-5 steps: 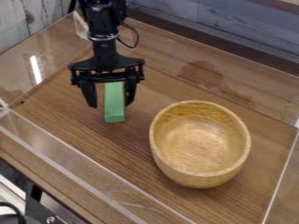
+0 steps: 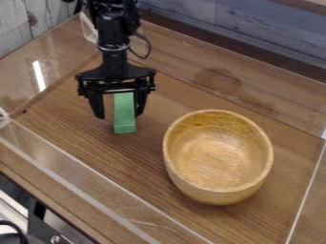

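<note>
The black gripper [image 2: 122, 108] hangs in the upper left of the camera view, open, its two fingers on either side of a green block [image 2: 124, 121] that lies on the wooden surface. Whether the fingers touch the block is hard to tell. The block's upper end is partly behind the gripper.
A large yellow bowl [image 2: 216, 152] stands to the right of the block, with bare wood between them. The wooden surface [image 2: 90, 172] is clear at the lower left and upper right. Pale walls edge it at the upper left and back.
The gripper has shifted slightly down in the view and its fingers still sit around the green block. The block and bowl look unmoved.
</note>
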